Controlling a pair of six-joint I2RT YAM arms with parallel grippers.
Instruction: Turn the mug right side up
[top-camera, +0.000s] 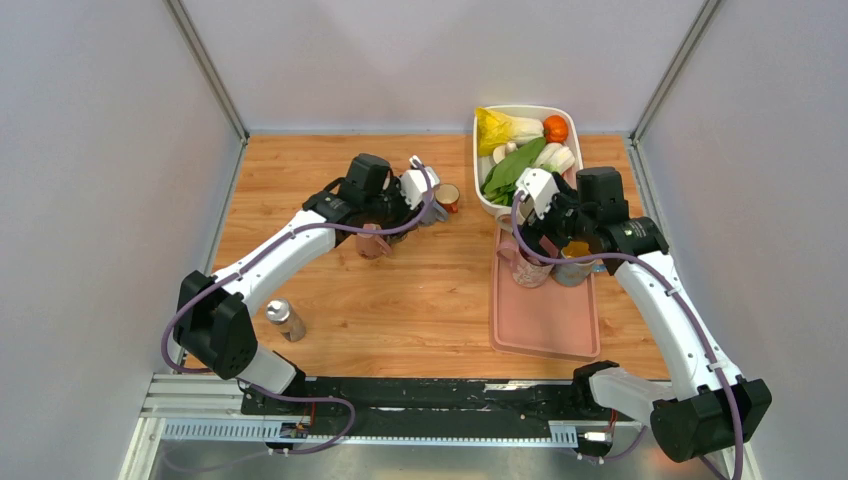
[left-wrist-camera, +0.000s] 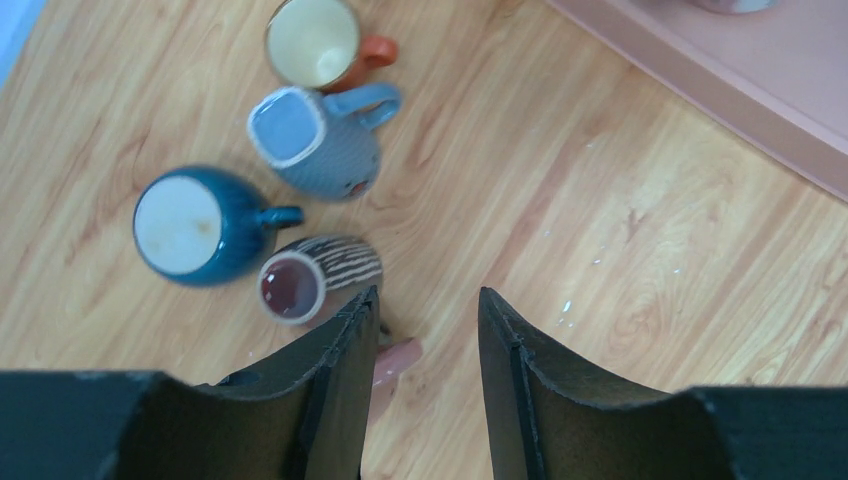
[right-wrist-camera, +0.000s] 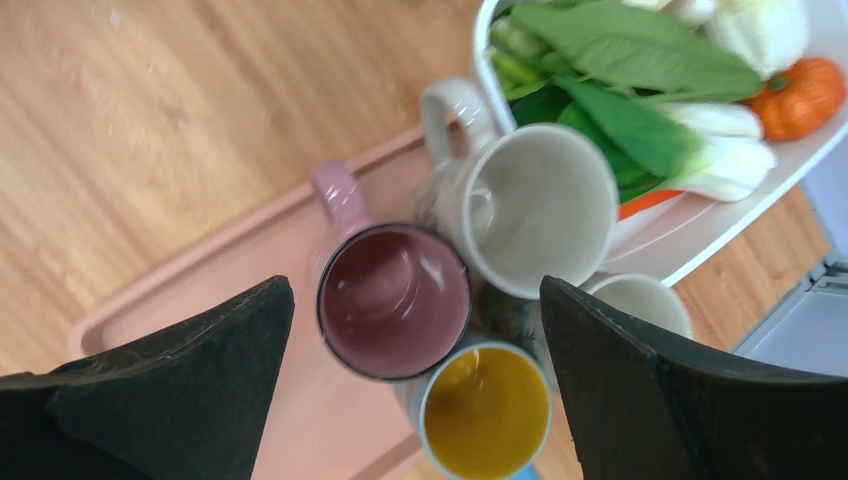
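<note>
My left gripper is open, nothing between its fingers, over the wooden table beside a loose group of mugs. A pink mug (left-wrist-camera: 395, 368) is mostly hidden behind its left finger. Nearby are a dark striped mug (left-wrist-camera: 345, 265), a dark blue mug (left-wrist-camera: 235, 225) with a pale round face showing, a light blue mug (left-wrist-camera: 335, 150) and an orange-handled mug (left-wrist-camera: 345, 78). On the right, my right gripper stands open above a pink-patterned mug (right-wrist-camera: 395, 300) whose mouth faces up; contact cannot be judged.
The pink tray (top-camera: 545, 325) also holds a white mug (right-wrist-camera: 540, 210) and a yellow-lined mug (right-wrist-camera: 490, 410), close against the pink-patterned one. Behind is a white bin (top-camera: 480, 190) of vegetables. A shaker (top-camera: 285, 320) stands front left. The table's middle is clear.
</note>
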